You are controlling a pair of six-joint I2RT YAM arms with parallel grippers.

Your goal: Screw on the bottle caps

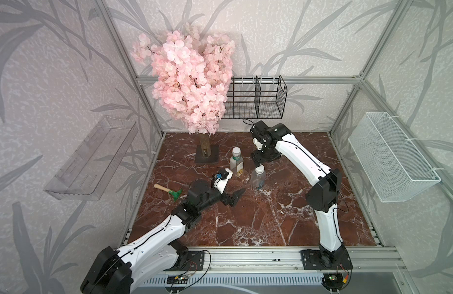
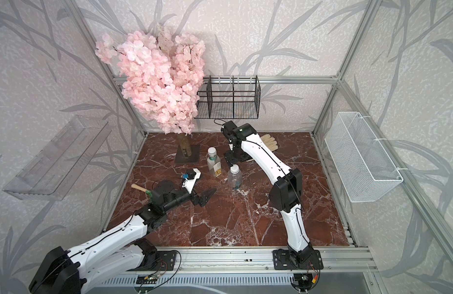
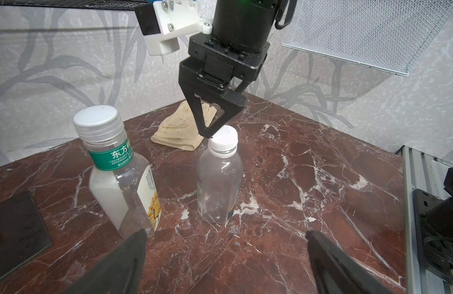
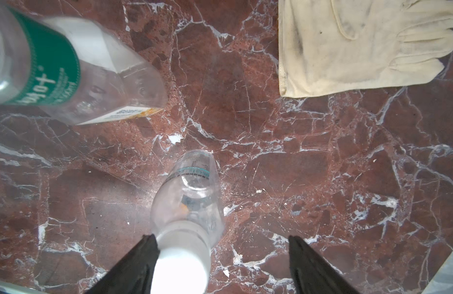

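A clear bottle [image 3: 219,181] with a white cap [image 3: 223,138] on its mouth stands upright near the middle of the table. Behind it and to its left is a larger bottle [image 3: 119,188] with a green neck label, topped by a white cap [image 3: 96,122]. My left gripper is open and empty, low over the table in front of both bottles. Above and just behind the smaller bottle, my right gripper stands open, pointing down. In the right wrist view the small bottle's cap [image 4: 182,264] shows beside its left finger, nothing held.
Folded work gloves [image 4: 354,44] lie behind the right gripper. A flower tree on a dark base [image 1: 213,153] stands at the back left, and a green tool with a wooden handle [image 1: 162,187] lies at the left. The table's right front is clear.
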